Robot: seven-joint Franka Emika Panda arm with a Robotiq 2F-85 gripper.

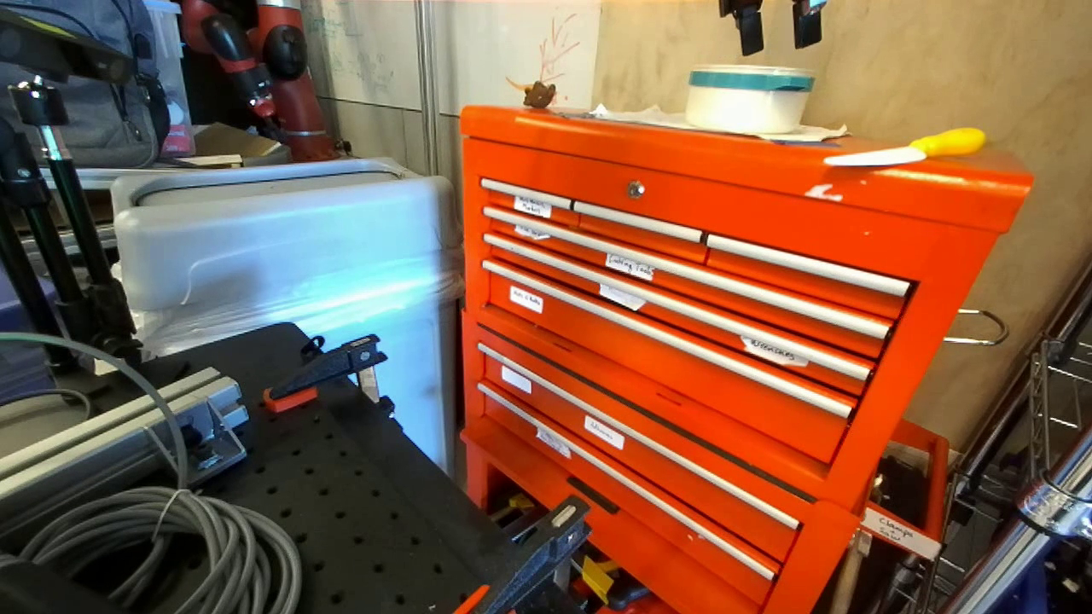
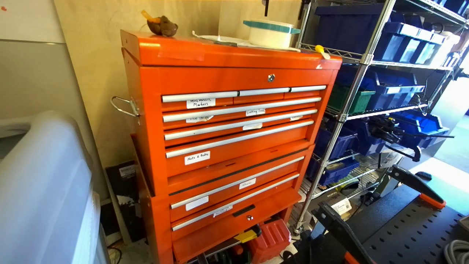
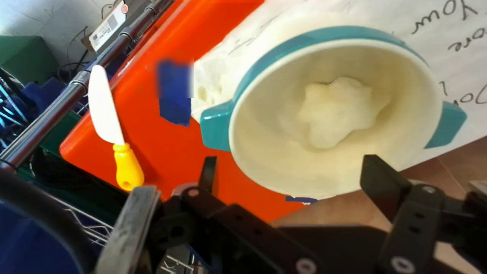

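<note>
My gripper [image 1: 778, 39] is open above the white pot [image 1: 745, 107] with its teal rim, which stands on top of the red tool chest [image 1: 655, 148]. Nothing is between its fingers. Looking down in the wrist view, I see a pale, lumpy piece [image 3: 342, 112] lying inside the pot; what it is made of I cannot tell. The fingertips [image 3: 376, 171] appear along the pot's lower side in that view. Beside the pot, near the chest's edge, lies a knife [image 3: 107, 114] with a white blade and yellow handle. A brown lump [image 2: 162, 26] with an orange piece sits at the chest's other end.
Under the pot is a white sheet [image 3: 456, 54] with handwriting, and blue tape [image 3: 174, 91] lies nearby. A wire shelf [image 2: 365, 59] with blue bins stands close to the knife's side. The wall [image 1: 921, 61] rises behind the chest. Between brown lump and pot the top is mostly covered by the white sheet.
</note>
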